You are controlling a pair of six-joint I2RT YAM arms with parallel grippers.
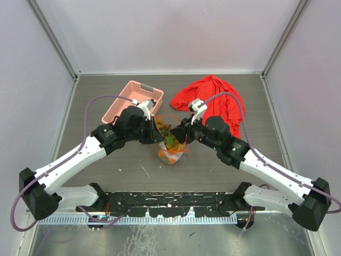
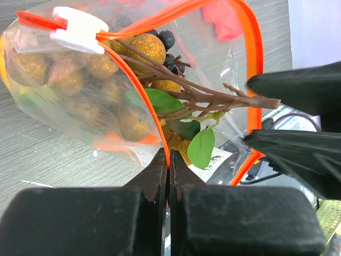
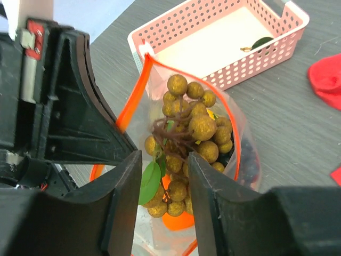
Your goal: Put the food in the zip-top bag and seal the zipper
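Note:
The clear zip bag (image 1: 171, 156) stands between my two arms, its orange-rimmed mouth gaping. My left gripper is shut on the orange rim (image 2: 143, 92) of the bag. Inside lies a bunch of brown round fruit (image 3: 202, 127), with green leaves (image 2: 202, 148) and some dark berries (image 2: 167, 38). A brown stem (image 2: 213, 97) sticks out through the mouth. My right gripper (image 1: 180, 133) is at the mouth, its fingers (image 2: 298, 146) apart around the stem's end, not closed on it. The white zip slider (image 2: 79, 26) sits at one end of the rim.
Behind the bag to the left stands a pink basket (image 1: 118, 101), with a small dark leaf (image 3: 261, 41) in it. A red cloth (image 1: 213, 96) lies crumpled at the back right. Bare table (image 1: 80, 144) shows on both sides.

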